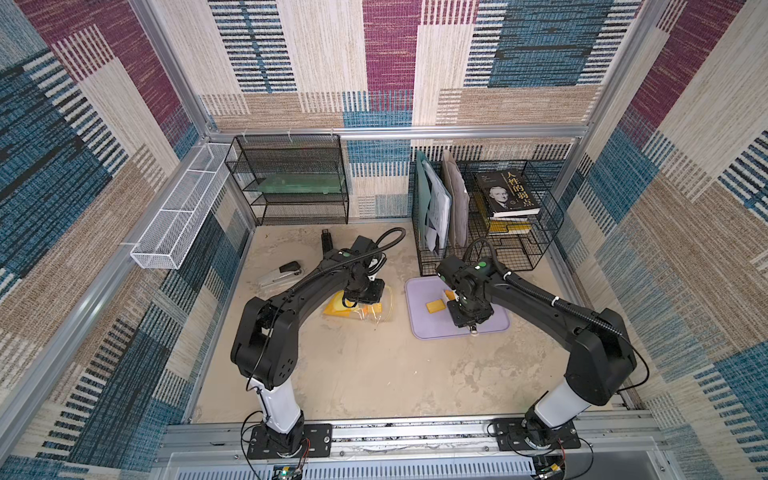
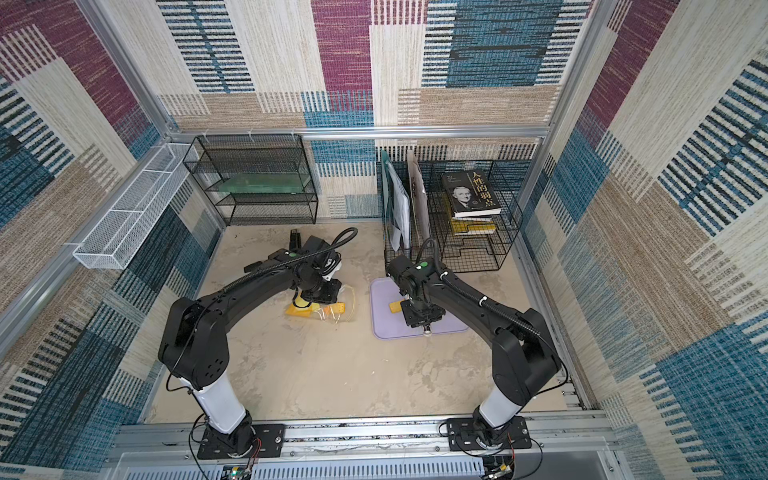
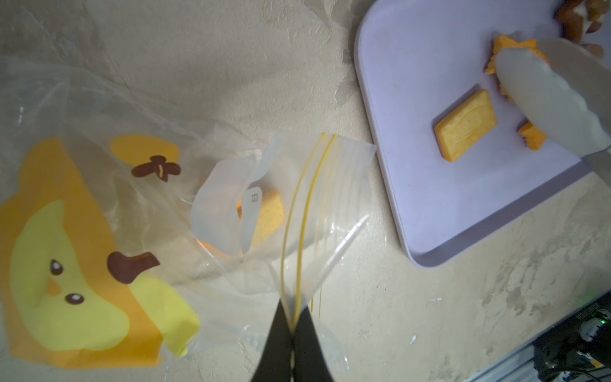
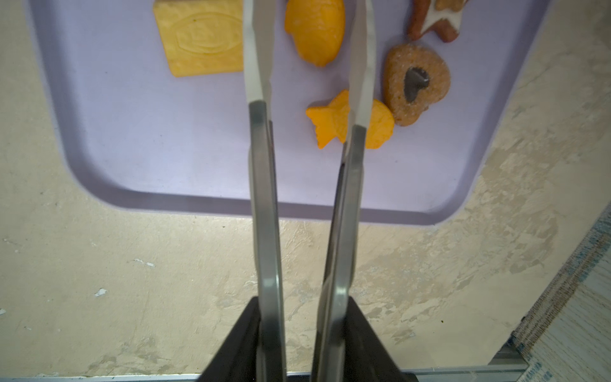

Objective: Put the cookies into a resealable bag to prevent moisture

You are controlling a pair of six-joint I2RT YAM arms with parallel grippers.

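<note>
A clear resealable bag (image 3: 159, 235) with orange and yellow printing lies on the table at left. My left gripper is shut on the bag's edge, near its yellow seal lines, and an orange-yellow cookie (image 3: 270, 216) shows through the film. On the lilac tray (image 4: 159, 200) lie a rectangular cookie (image 4: 203, 41), a fish-shaped orange cookie (image 4: 327, 121), a heart-shaped cookie (image 4: 417, 79) and a brown-and-white one (image 4: 439, 19). Above the tray my right gripper is part open. An orange oval cookie (image 4: 316, 31) appears between the tips of the tongs it holds, clear of both.
A stapler (image 1: 280, 276) lies to the left of the bag. Behind the tray stands a black wire rack (image 1: 520, 252) with files and books; another wire shelf (image 1: 300, 212) is at the back left. The front of the table is clear.
</note>
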